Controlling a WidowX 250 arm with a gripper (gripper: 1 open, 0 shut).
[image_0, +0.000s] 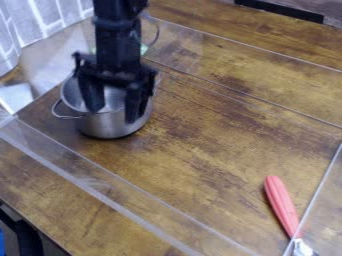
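Note:
A steel pot (107, 122) with a side handle stands on the wooden table at the upper left. My gripper (115, 100) is over it, blurred, its fingers down at the pot's rim and partly hiding it. Whether the fingers hold the rim cannot be told. A red-handled utensil (281, 205) lies at the lower right.
A green item (138, 50) is partly hidden behind the arm at the back. A white object (16, 96) sits at the far left. Transparent panels edge the area. The middle and right of the table (227, 120) are clear except for the red-handled utensil.

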